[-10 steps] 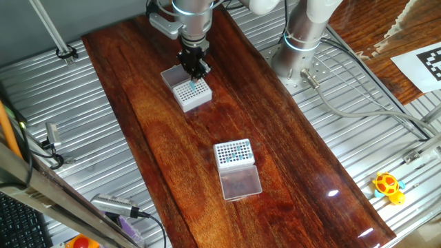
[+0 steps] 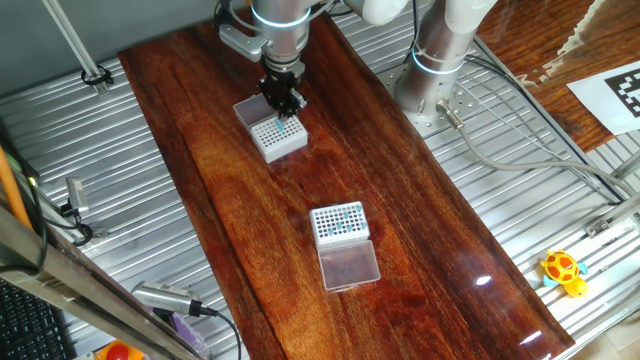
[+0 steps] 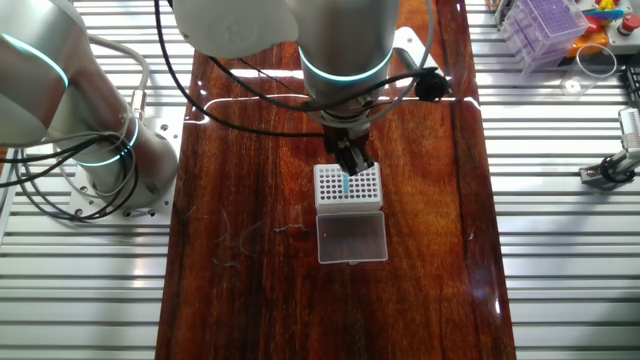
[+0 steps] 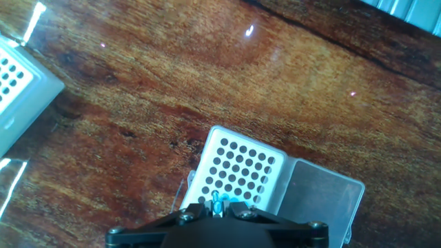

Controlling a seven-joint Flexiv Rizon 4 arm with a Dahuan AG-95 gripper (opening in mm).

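Observation:
At the far end of the wooden table, my gripper [image 2: 284, 108] points down over a white tip rack [image 2: 280, 140] with its clear lid folded open. A slim light-blue pipette tip [image 3: 346, 184] stands below the fingers, over the rack's holes. In the wrist view the fingers are close together, and the blue tip [image 4: 217, 202] shows between them; my gripper looks shut on it. Whether the tip's lower end is inside a hole is hard to tell. A second white rack [image 2: 340, 224], also open, holds several blue tips and sits nearer the table's middle.
The second rack's clear lid [image 2: 350, 266] lies open on the near side. Bare wood [image 2: 230, 215] surrounds both racks. Off the table are a yellow toy turtle [image 2: 563, 270] and, in the other exterior view, a purple rack [image 3: 545, 32].
Over the last second the gripper has shifted very slightly at most, staying above the far rack with the blue tip beneath it. Both racks are in the same places.

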